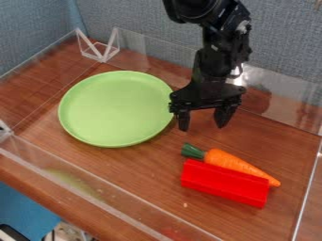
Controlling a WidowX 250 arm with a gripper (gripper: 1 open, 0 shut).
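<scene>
My black gripper (202,115) hangs from the top of the view with its two fingers apart, open and empty, just right of a green plate (107,108). Below it and a little to the right lies an orange carrot (235,162) with a green top, lying along the back side of a red rectangular block (224,185). The plate has nothing on it.
A white wire-like frame (98,49) sits at the back left corner. Clear low walls edge the wooden table (75,66). The table is bare right of my gripper.
</scene>
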